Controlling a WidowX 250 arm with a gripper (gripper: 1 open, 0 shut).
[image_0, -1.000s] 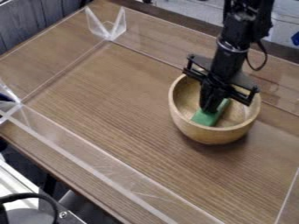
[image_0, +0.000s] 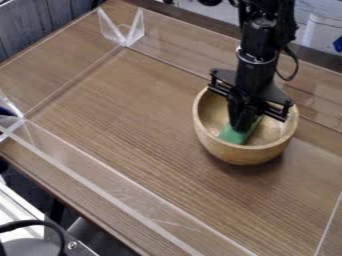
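Note:
My gripper (image_0: 247, 108) reaches down from the top right into a tan bowl (image_0: 242, 152) on the wooden table (image_0: 118, 150). A green object (image_0: 238, 134) lies in the bowl under the black fingers. The fingertips partly cover it, and I cannot tell whether they grip it.
A clear plastic piece (image_0: 120, 28) stands at the back left. Clear plastic edges run along the left side. Black cables and a white part (image_0: 16, 212) are at the lower left. The middle and front of the table are free.
My gripper has shifted slightly left over the bowl, and its upper body stands more upright. The bowl has stayed about where it was.

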